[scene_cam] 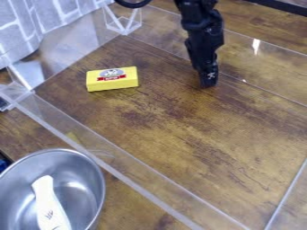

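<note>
My black gripper (206, 74) hangs from the top centre of the view, low over the wooden surface and to the right of a yellow box (111, 79) with a red and white label. Its fingertips are dark and small, so their spread is hard to make out; nothing shows held in them. The box lies flat, apart from the gripper.
A metal bowl (81, 192) with a white utensil (48, 202) in it sits at bottom left. Clear plastic edging runs around the wooden work area. A pale cloth (36, 22) is at top left. The middle and right of the surface are bare.
</note>
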